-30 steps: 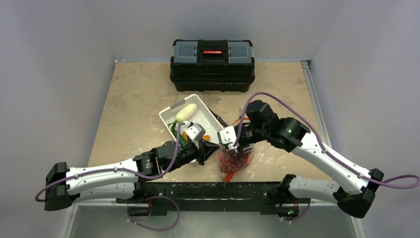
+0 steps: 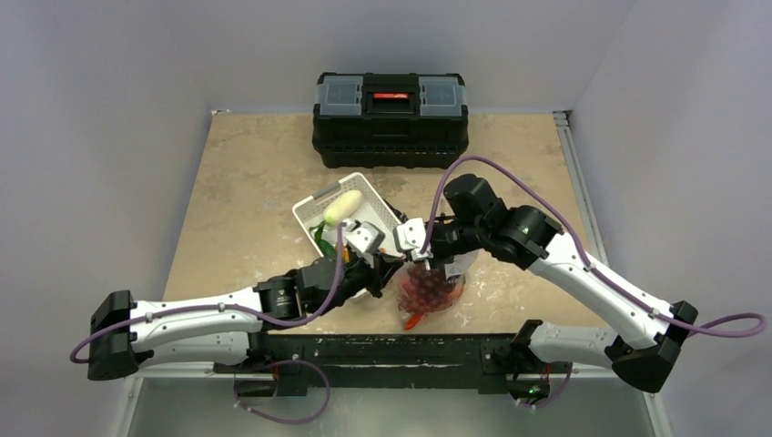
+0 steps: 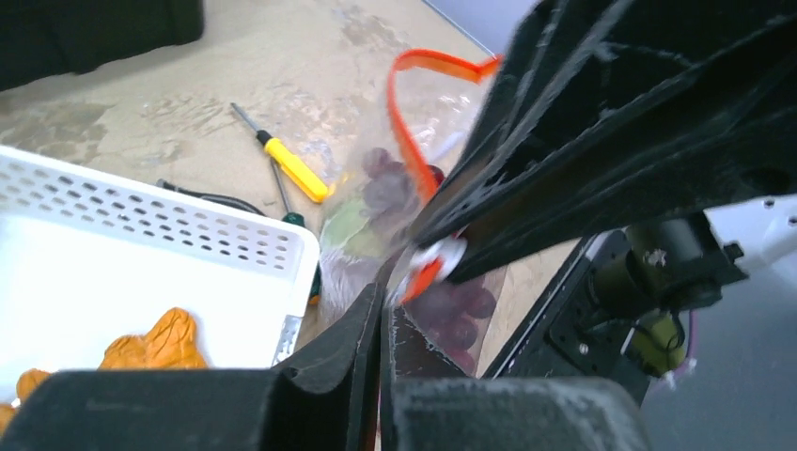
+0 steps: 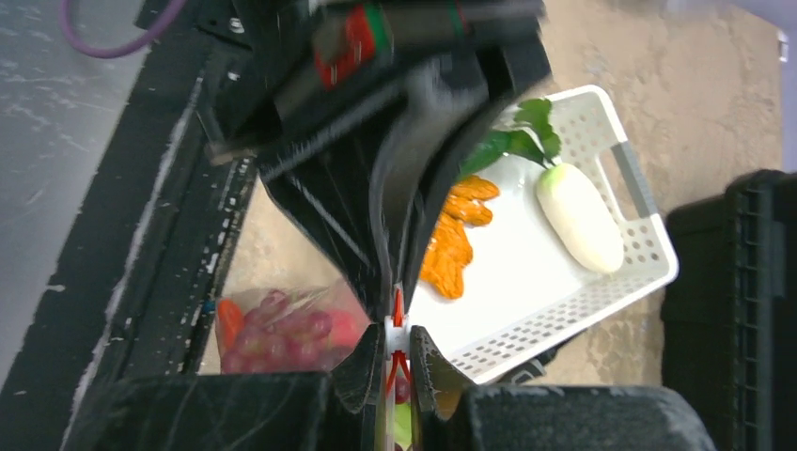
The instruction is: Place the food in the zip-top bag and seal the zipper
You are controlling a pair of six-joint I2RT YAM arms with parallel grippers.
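Note:
A clear zip-top bag (image 2: 430,288) with red grapes inside stands near the table's front edge, its orange zipper strip (image 3: 404,122) curving along the mouth. At one end of the strip, my right gripper is shut on the zipper end, a white piece with orange between its fingers. Right beside it, my left gripper is shut, its tips touching or nearly touching that bag corner. Whether thin film lies between the left fingers cannot be made out. Something green (image 3: 350,224) also shows inside the bag.
Left of the bag is a white basket (image 3: 141,199) with a pale vegetable (image 4: 580,218), green leaves (image 4: 536,132) and orange-brown food pieces (image 4: 449,256). A yellow screwdriver (image 3: 296,169) lies behind the bag. The black toolbox (image 2: 391,137) stands at the back.
My left gripper moved slightly right. The right gripper shifted a little left and toward the back. The bag's lower part has swung slightly left.

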